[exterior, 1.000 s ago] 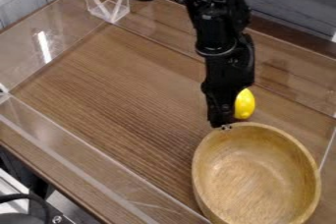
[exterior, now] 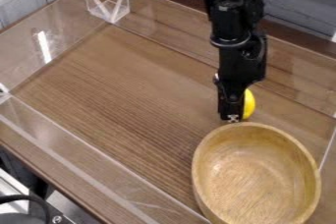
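Observation:
My black gripper [exterior: 231, 112] is low over the table, just above the far rim of a round wooden bowl [exterior: 256, 174]. A yellow object [exterior: 247, 104] lies directly behind the fingertips, mostly on their right side and partly hidden by them. The fingers look close together; whether anything is between them is hard to see, and nothing clearly shows held. The bowl is empty.
The wooden table [exterior: 112, 100] is clear in the middle. A clear plastic bracket [exterior: 108, 4] stands at the back left. Dark cables hang at the top and lie at the lower left.
The gripper has shifted slightly to the right and back beside the yellow object, covering more of its left part. The bowl has not moved.

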